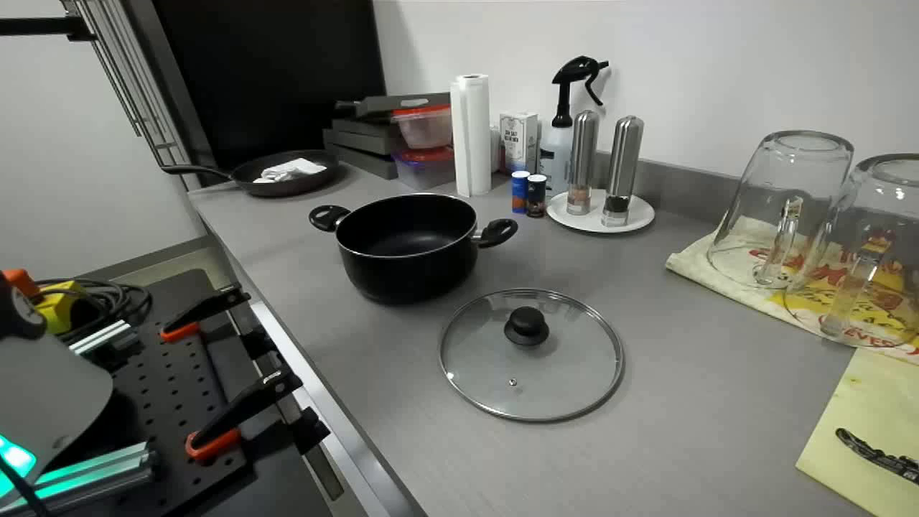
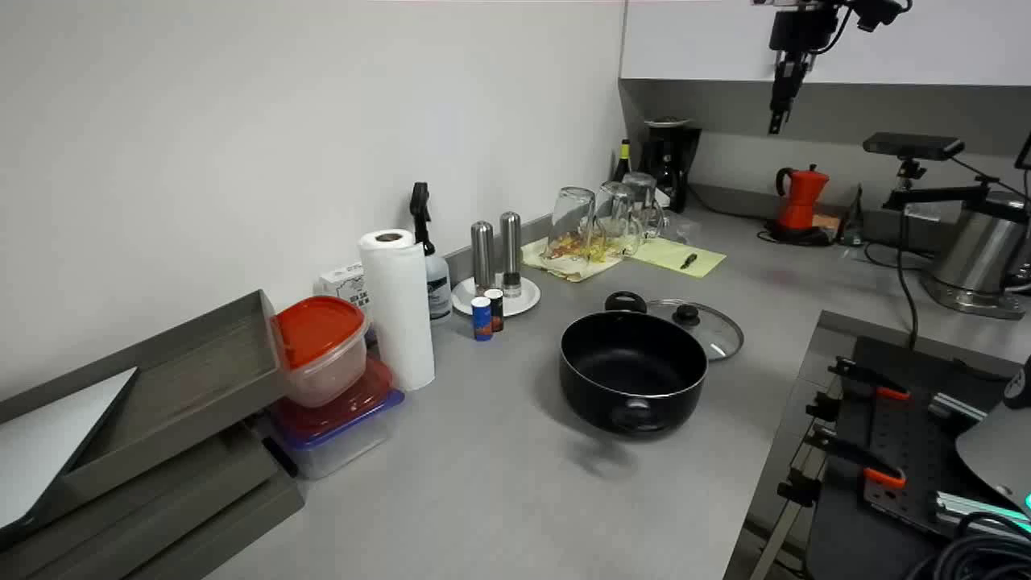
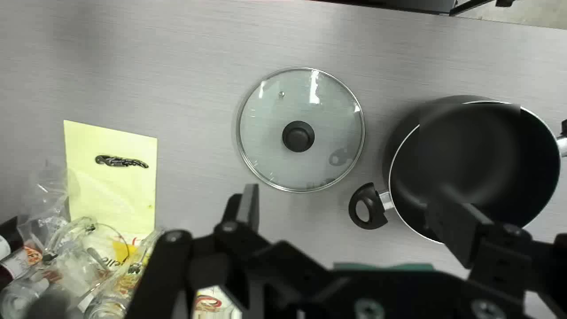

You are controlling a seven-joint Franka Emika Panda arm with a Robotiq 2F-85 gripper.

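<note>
In the wrist view my gripper is open, its fingers wide apart with nothing held between them. It hangs high above the counter, also visible in exterior view 2 as the dark gripper [image 2: 778, 121] near the upper cabinet. A round glass lid [image 1: 531, 355] with a black knob [image 1: 526, 324] lies flat on the counter, knob up. Beside it stands an empty black two-handled pot [image 1: 409, 267], uncovered. From the wrist the lid [image 3: 297, 165] appears left of the pot [image 3: 478, 159], a small gap between them.
Glass mugs [image 1: 780, 207] stand upside down on a cloth, near a yellow sheet [image 3: 111, 186] bearing a corkscrew [image 3: 122, 161]. Two grinders [image 2: 510, 253] share a white plate [image 2: 522, 301]. A paper roll [image 2: 398, 309], containers and a frying pan [image 1: 284, 177] are further off. Counter around the lid is clear.
</note>
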